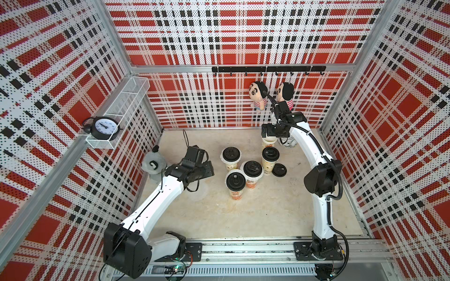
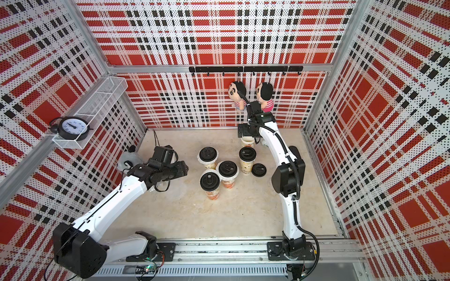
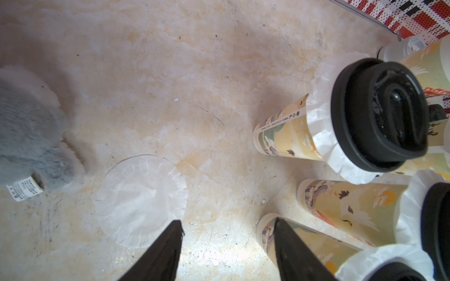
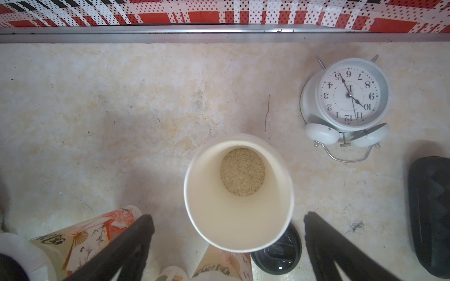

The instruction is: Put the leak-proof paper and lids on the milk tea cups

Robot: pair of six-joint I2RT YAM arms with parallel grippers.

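A thin round white leak proof paper [image 3: 143, 201] lies flat on the table at the left. My left gripper hangs over the table just right of that paper, its fingers spread and empty. Toward the back, an uncovered cup [image 4: 239, 220] stands upright with a brownish bottom inside. My right gripper is above this cup, open, one finger to either side of the view and neither seen touching it. Several other cups carry black lids, among them a left one [image 3: 290, 126] with white paper flaring under its lid and a front one [image 1: 235, 183].
A loose black lid [image 1: 279, 170] lies right of the cups. A white alarm clock [image 4: 349, 96] lies face up behind and right of the open cup. A grey plush toy [image 3: 28, 126] sits left of the paper. The front of the table is clear.
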